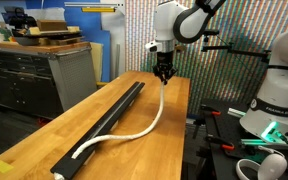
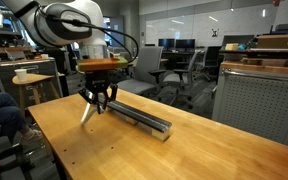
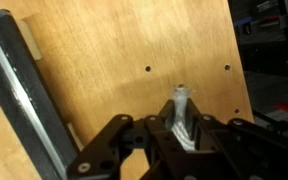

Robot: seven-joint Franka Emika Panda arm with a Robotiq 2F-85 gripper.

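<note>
A long white hose-like strip [image 1: 133, 136] lies in a curve on the wooden table, and its far end rises from the tabletop. My gripper [image 1: 163, 76] is shut on that raised end, above the table's far right part. In the wrist view the white strip [image 3: 181, 108] sticks out between the fingers, its tip over bare wood. The second exterior view shows the gripper [image 2: 98, 103] pointing down, with part of the strip [image 2: 87, 113] hanging by it.
A long black rail [image 1: 102, 128] runs along the table beside the strip. Bare wood [image 2: 204, 140] extends around it. A dark stand [image 1: 229, 125] and white curled parts [image 1: 264, 165] are at the right edge. A grey cabinet [image 2: 254, 105] stands behind.
</note>
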